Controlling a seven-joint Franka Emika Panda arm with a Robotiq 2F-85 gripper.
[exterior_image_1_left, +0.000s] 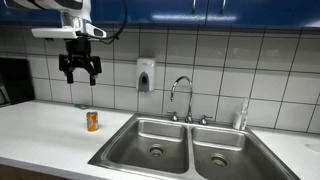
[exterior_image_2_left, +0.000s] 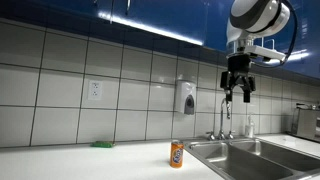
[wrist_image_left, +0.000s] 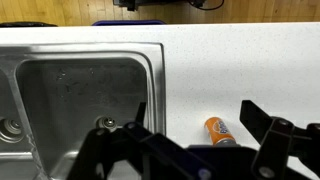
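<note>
An orange can (exterior_image_1_left: 92, 121) stands upright on the white counter, left of the sink in exterior view 1. Its label faces exterior view 2, where the can (exterior_image_2_left: 176, 154) is near the sink's edge. From above, the wrist view catches the can (wrist_image_left: 215, 127) between the fingers' directions, closer to the right finger, its lower part covered by the gripper. My gripper (exterior_image_1_left: 82, 80) hangs high above the counter, pointing down, well clear of the can. Its fingers are spread, and nothing is between them.
A double-basin steel sink (exterior_image_1_left: 123, 133) with a tall faucet (exterior_image_1_left: 190, 93) takes up the counter beside the can. A small green object (exterior_image_2_left: 103, 144) lies near the back wall. A soap dispenser (exterior_image_1_left: 146, 75) hangs on the tiles, and a clear bottle (exterior_image_1_left: 241, 117) stands behind the sink.
</note>
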